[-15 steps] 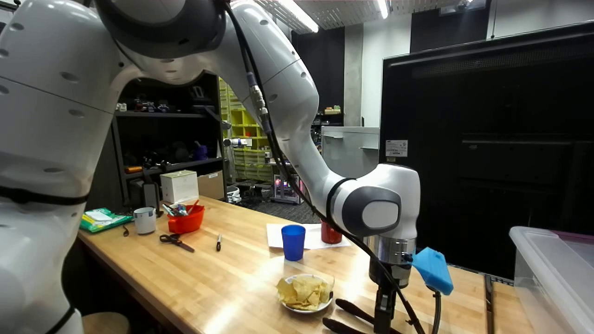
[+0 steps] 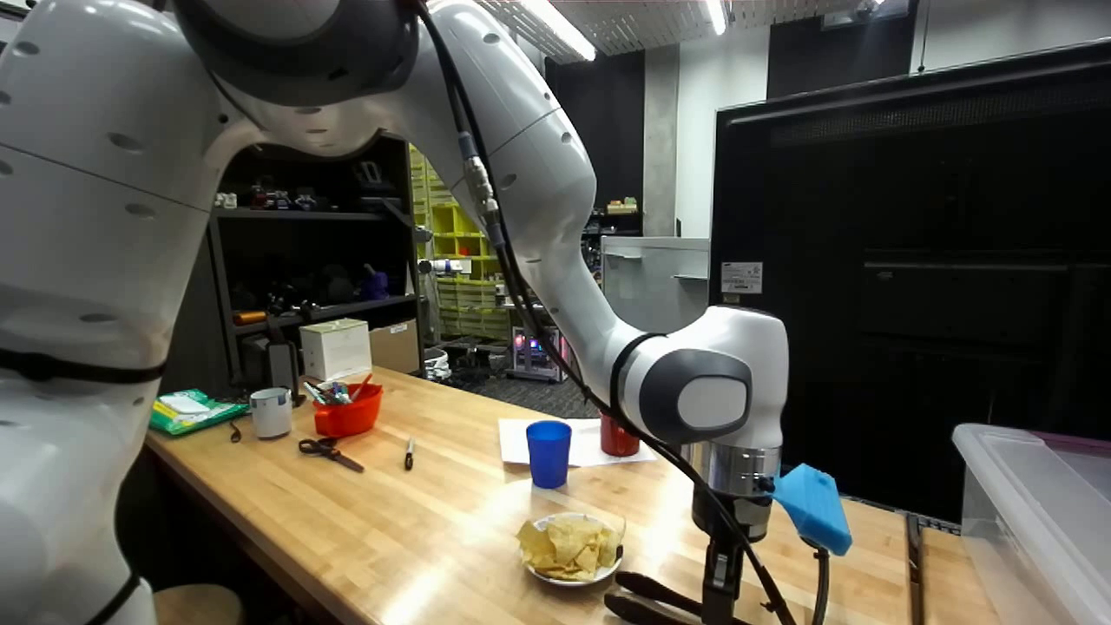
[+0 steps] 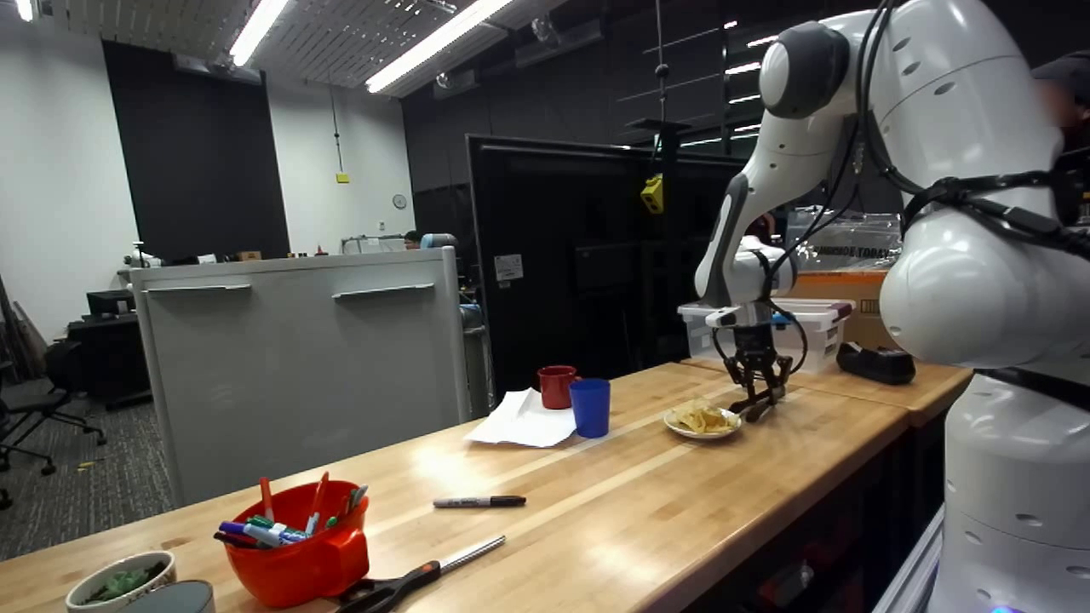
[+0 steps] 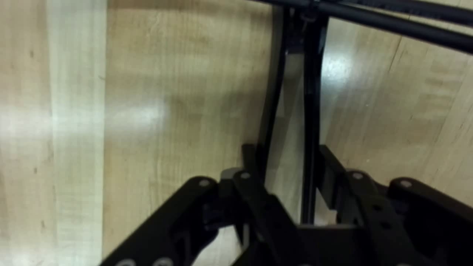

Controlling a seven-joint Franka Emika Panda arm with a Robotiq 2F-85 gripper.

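Note:
Black tongs show in the wrist view as two long dark arms (image 4: 312, 111), joined near the top edge. My gripper has its fingers on the outer sides of both arms, pressing them towards each other, with a gap of bare wood between the arms. In exterior view 1 the tongs' flat black ends (image 2: 658, 592) stick out to the left of my gripper (image 2: 719, 613), low over the table. Close by them is a white bowl of chips (image 2: 570, 547). From the other side, my gripper (image 3: 758, 393) stands just right of that bowl (image 3: 702, 419).
Behind the chips stand a blue cup (image 2: 548, 454) and a red mug (image 3: 557, 387) by white paper (image 3: 523, 420). A marker (image 3: 480, 501), scissors (image 3: 421, 578) and a red pen holder (image 3: 302, 557) are farther off. A clear bin (image 2: 1041, 521) lies to the right.
The tongs' two ends have drawn closer together, with the far one moving towards the near one. The arm has shifted very slightly to the right; the bowl and cups are unmoved.

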